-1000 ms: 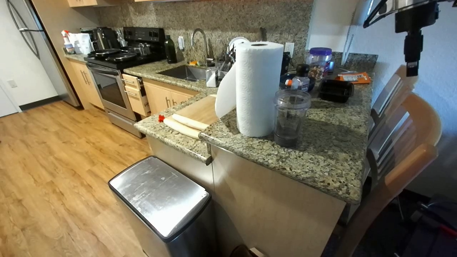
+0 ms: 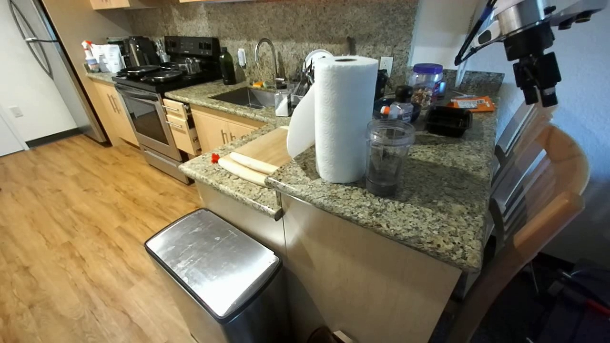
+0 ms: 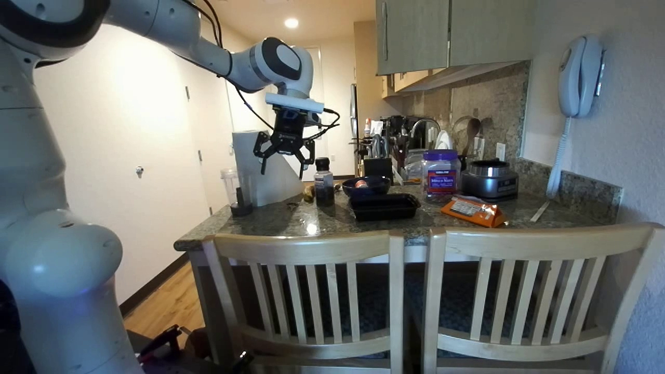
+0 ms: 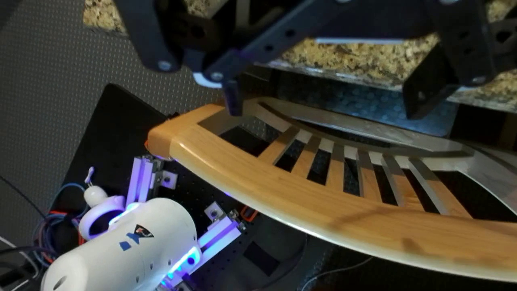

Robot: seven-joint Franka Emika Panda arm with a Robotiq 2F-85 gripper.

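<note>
My gripper (image 3: 282, 171) hangs in the air on the chair side of the granite counter (image 2: 440, 223). Its fingers stand wide apart in the second exterior view and the wrist view, with nothing between them. Below, the wrist view shows a wooden chair back (image 4: 310, 194) and a strip of the counter. On the counter stand a paper towel roll (image 2: 346, 120), a clear plastic cup (image 2: 389, 157) with a dark base, and a dark-capped bottle (image 3: 323, 182). A black tray (image 3: 384, 208), a dark bowl (image 3: 368, 185) and an orange packet (image 3: 471, 212) are there too.
A purple-lidded jar (image 3: 440, 174) and a dark appliance (image 3: 490, 180) stand near the wall. Two chairs line the counter's near side. In the first exterior view, the counter corner in front of the cup is bare. A steel bin (image 2: 214, 257) stands below.
In the first exterior view, the gripper has moved left and slightly down, and it has turned so both fingers show. The things on the counter have not moved.
</note>
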